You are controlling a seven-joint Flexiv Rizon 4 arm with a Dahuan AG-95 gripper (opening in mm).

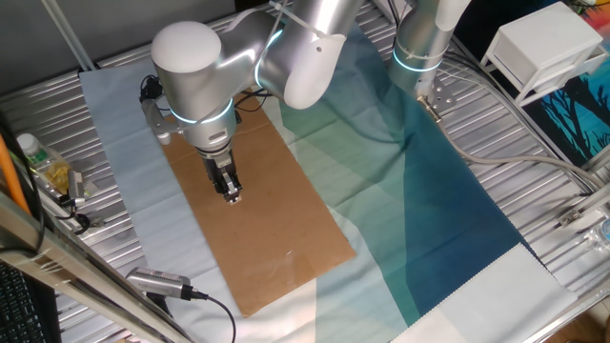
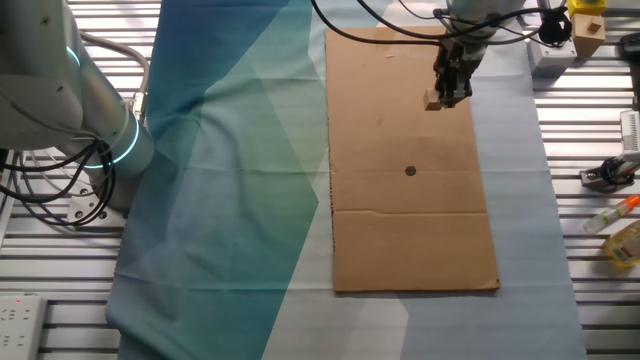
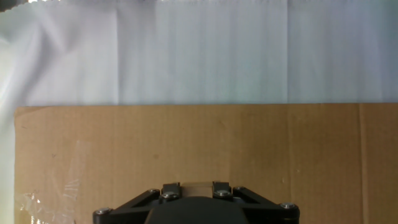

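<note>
Above the brown cardboard sheet (image 1: 276, 229), my gripper (image 1: 232, 196) points downward. A small wooden block (image 2: 432, 101) shows at its fingertips in exterior view 2. From the wrist, the tan block (image 3: 196, 190) fills the space between the two black fingers, so the gripper is shut on it. Most of the block is hidden behind the fingers. On the cardboard in exterior view 2 is a dark round spot (image 2: 410, 171), apart from the block; whether it is a hole or a flat disc I cannot tell.
Under the cardboard lies a blue, green and white cloth (image 1: 381, 191). A silver device (image 1: 159, 283) with a cable sits near the cloth's edge. Bottles (image 2: 625, 243) stand beyond the cloth, and a yellow object (image 2: 586, 7) is in the far corner. Most of the cardboard is clear.
</note>
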